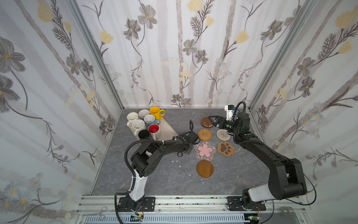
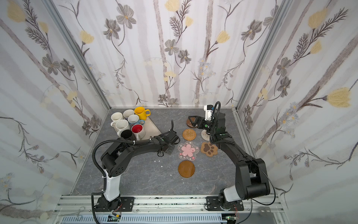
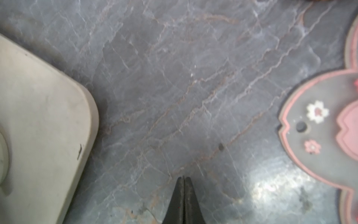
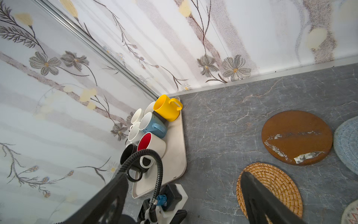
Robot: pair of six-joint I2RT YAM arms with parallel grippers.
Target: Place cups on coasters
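Note:
Several mugs, among them yellow (image 1: 155, 113), red-inside white (image 4: 158, 143) and black (image 4: 126, 153), stand grouped on a pale tray (image 1: 168, 133) at the back left. My left gripper is shut, nothing between its fingers, low over bare table between the tray corner and the pink flower coaster (image 1: 205, 150). My right gripper is open and empty, high near the back brown coaster (image 4: 296, 130).
Other coasters lie at right: woven (image 1: 204, 134), pale round (image 1: 223, 134), paw-shaped (image 1: 226, 149) and a front brown disc (image 1: 205, 168). The front-left table is mostly bare.

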